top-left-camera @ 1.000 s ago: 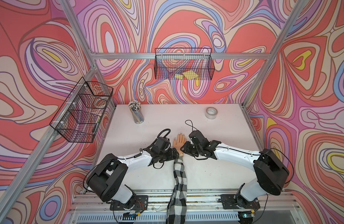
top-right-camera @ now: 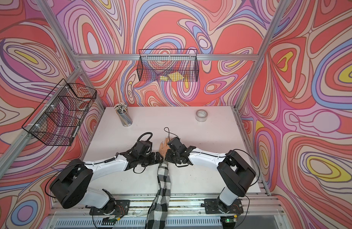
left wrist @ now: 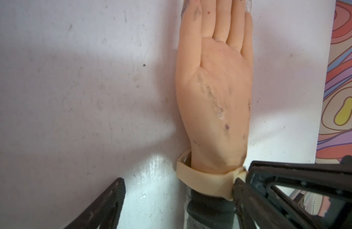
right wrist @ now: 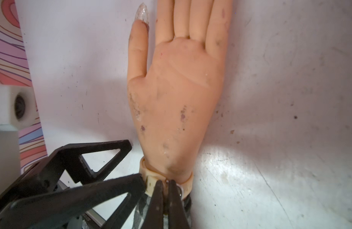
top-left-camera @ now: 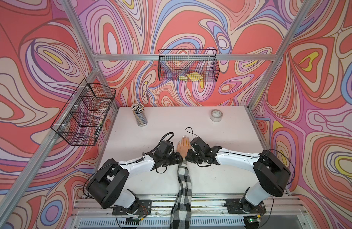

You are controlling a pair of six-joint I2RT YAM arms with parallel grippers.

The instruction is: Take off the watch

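Note:
A mannequin hand [left wrist: 214, 95] lies palm up on the white table, its sleeve [top-left-camera: 183, 179] black-and-white checked. The cream watch strap circles its wrist, with part of a buckle showing in the right wrist view. My left gripper stands part open at the strap, one finger left of the wrist, the other at the strap's right end. My right gripper is shut at the strap's buckle side, its tips over the watch [right wrist: 151, 183]; nothing clearly shows held between them.
A cup of straws or sticks [top-left-camera: 139, 116] stands back left, a tape roll [top-left-camera: 216, 115] back right. Wire baskets [top-left-camera: 188, 66] hang on the back and left frames. The table around the hand is mostly clear.
Over the last second my right arm has shifted, coming lower and nearer the wrist. My left arm has moved only slightly.

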